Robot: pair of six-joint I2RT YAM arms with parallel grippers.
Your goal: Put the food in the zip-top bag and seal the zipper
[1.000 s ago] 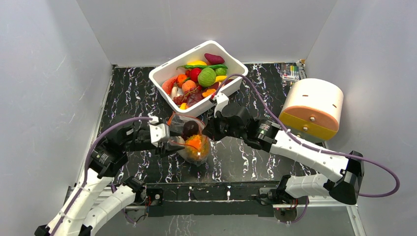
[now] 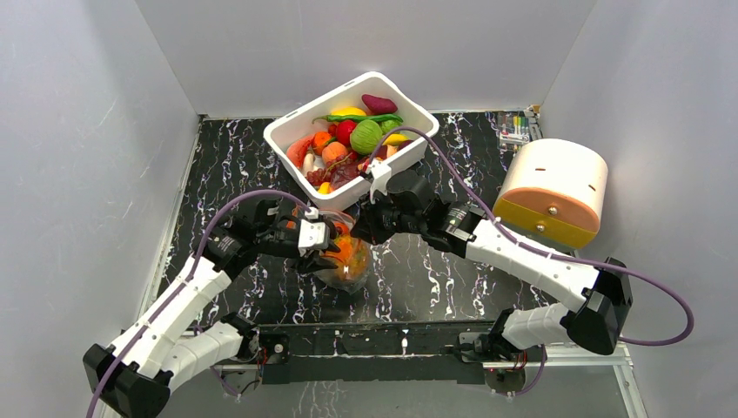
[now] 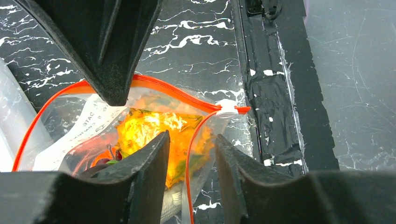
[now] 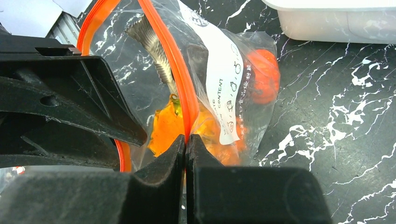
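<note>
A clear zip bag with an orange zipper strip lies in front of the bin, holding a yellow-orange food piece and several other items. Its mouth gapes. At one end of the strip sits a white slider. My right gripper is shut on the strip along one side of the mouth. My left gripper is open around the opposite side, the orange strip running between its fingers without both visibly touching it. In the top view both grippers hide part of the bag.
Behind the bag stands a white bin full of toy fruit and vegetables. A round-topped box is at the right. The marble-patterned table is clear to the right of the bag.
My left gripper has moved right, in over the bag, and covers the dark round item that showed earlier. My right arm has shifted slightly left.
</note>
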